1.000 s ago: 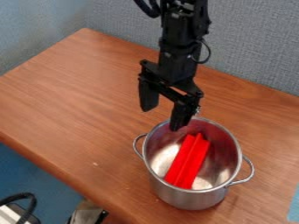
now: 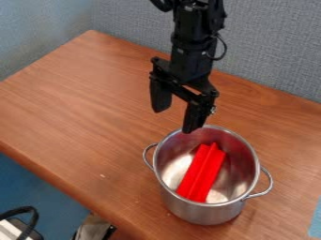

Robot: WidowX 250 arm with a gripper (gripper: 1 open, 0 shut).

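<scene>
A steel pot (image 2: 207,208) with two loop handles stands on the wooden table at the lower right. Inside it lie long red pieces (image 2: 201,173), side by side. My black gripper (image 2: 177,113) hangs over the pot's back left, its two fingers spread wide apart, with nothing visible between them.
The wooden table (image 2: 75,103) is bare to the left and behind the pot. Grey padded walls bound the back. At the lower left, past the table's edge, are a black loop and some small gear on the floor.
My arm has shifted very slightly up. The pot and red pieces are unmoved.
</scene>
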